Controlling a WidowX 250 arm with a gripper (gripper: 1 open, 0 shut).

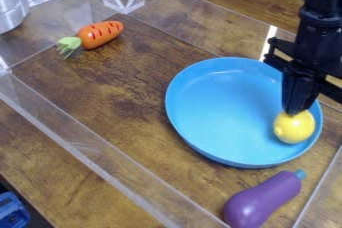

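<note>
A blue plate (214, 107) lies right of centre with a yellow round object (294, 126) on its right side. The black gripper (297, 102) hangs just above the yellow object at the plate's right rim. Its fingers look close together and shut, with the yellow object below them, not visibly held.
An orange toy carrot (99, 34) lies at the upper left, a purple eggplant (263, 196) at the lower right. Bare wooden table (94, 102) fills the left middle. Clear panels run along the edges, and a blue item (8, 212) sits in the lower left corner.
</note>
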